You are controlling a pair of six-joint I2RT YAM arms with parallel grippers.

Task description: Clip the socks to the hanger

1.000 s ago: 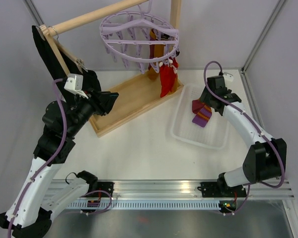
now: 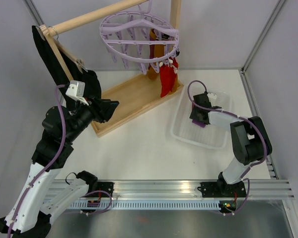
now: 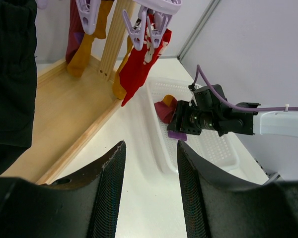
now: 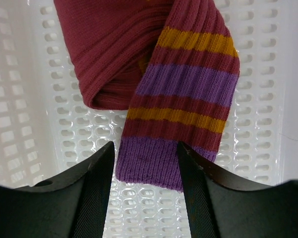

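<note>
A striped maroon, yellow and purple sock (image 4: 184, 84) lies folded over in the white basket (image 2: 181, 129). My right gripper is down in the basket, its fingers apart at the purple end of the striped sock. My left gripper stands open over the table, nothing between its fingers. At the top, the round lilac hanger (image 2: 139, 57) hangs from a wooden rack, with red and yellow socks (image 2: 166, 77) on its clips.
A wooden rack (image 2: 84, 15) with black cloth (image 2: 89, 84) stands at the left, over a wooden tray (image 2: 104, 128). The white table is clear in front of the basket.
My right arm has moved left and down from the basket's back right onto the socks in it. The left gripper shifted slightly.
</note>
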